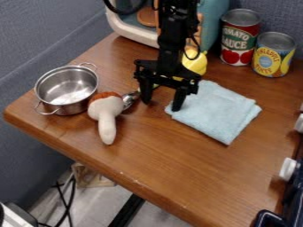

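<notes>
My black gripper (pixel 161 89) is over the middle of the wooden table (pixel 154 177), left of a folded light-blue cloth (pixel 215 112). A small metal utensil (pixel 128 99), likely a spoon, lies at its left side, partly hidden; whether the fingers hold it I cannot tell. A toy mushroom (pixel 105 119) with a white stem and reddish cap lies to the left. A steel pot (pixel 66 89) stands at the left edge. A yellow object (pixel 196 62) is partly hidden behind the arm.
Two cans, tomato sauce (pixel 238 40) and a yellow one (pixel 274 56), stand at the back right. A toy appliance (pixel 135 19) is at the back. Dark equipment with white knobs borders the right edge. The front of the table is clear.
</notes>
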